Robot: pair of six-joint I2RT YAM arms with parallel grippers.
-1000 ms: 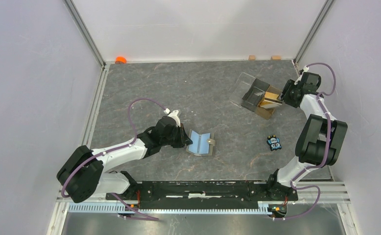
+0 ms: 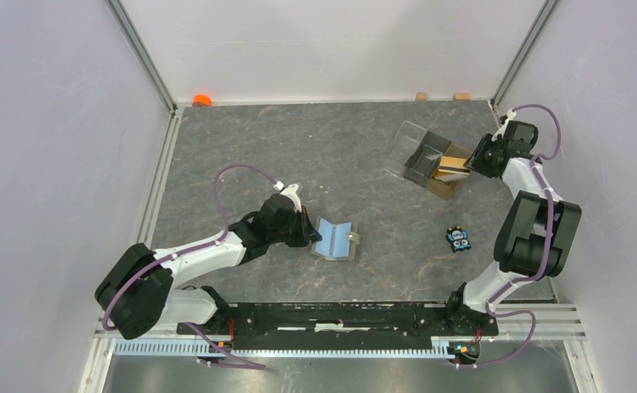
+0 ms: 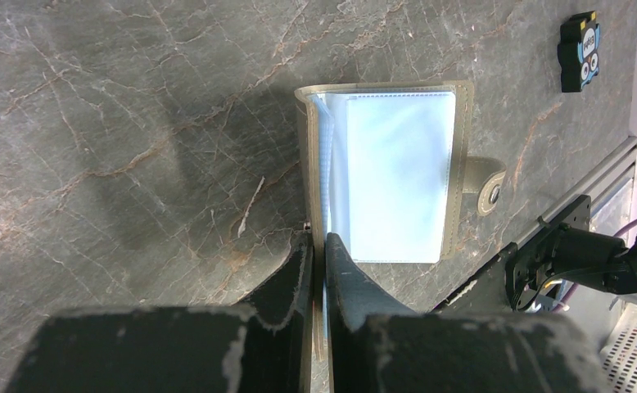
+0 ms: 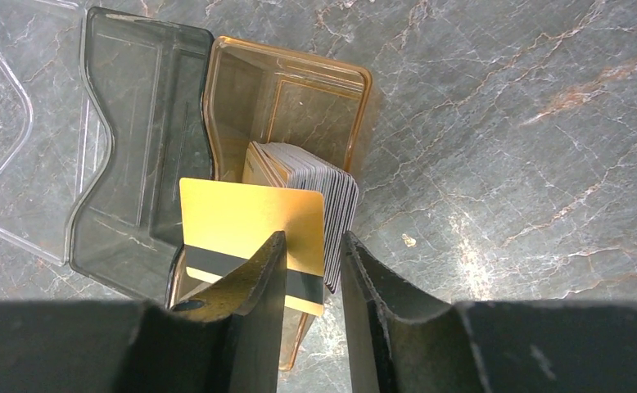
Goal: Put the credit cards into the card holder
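The card holder [image 2: 344,241] lies open on the table, tan-edged with pale blue sleeves [image 3: 399,176] inside. My left gripper is shut on the raised tan edge of its cover. In the right wrist view, a yellow card [image 4: 246,214] with a black stripe leans out over a stack of cards [image 4: 327,184] in the amber compartment [image 4: 311,106] of a box. My right gripper is part open, its fingers apart around the card's right end. No clamping shows; one finger overlaps the card in the view.
Beside the amber part are an empty dark grey compartment [image 4: 143,139] and a clear lid [image 4: 41,147]. A small blue-and-black owl figure [image 2: 458,238] lies in front of the right arm. Bare table separates the holder and the box.
The yellow card has shifted slightly left and its tilt has changed at the right gripper's fingertips. Both arms look almost still, and the holder has not moved.
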